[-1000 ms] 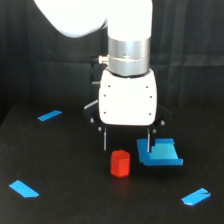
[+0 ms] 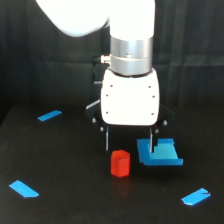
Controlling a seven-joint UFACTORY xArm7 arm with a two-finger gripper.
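My gripper (image 2: 130,148) points downward from the white hand near the middle of the camera view. Its two thin dark fingers stand wide apart, open, and nothing shows between them. A small red block (image 2: 120,164) stands on the dark table, just below the fingertips in the picture and nearer the left finger. Whether the fingers are above it or behind it, I cannot tell. Right beside the right fingertip in the picture is a blue square tray (image 2: 176,161), partly hidden behind that finger.
Strips of blue tape lie on the table (image 2: 75,195): one at the back left (image 2: 49,115), one at the front left (image 2: 23,189) and one at the front right (image 2: 196,197). Between these strips, the left side and front of the table are bare.
The hand has shifted slightly to the right, its fingers still apart. The red block and the blue tray have not moved.
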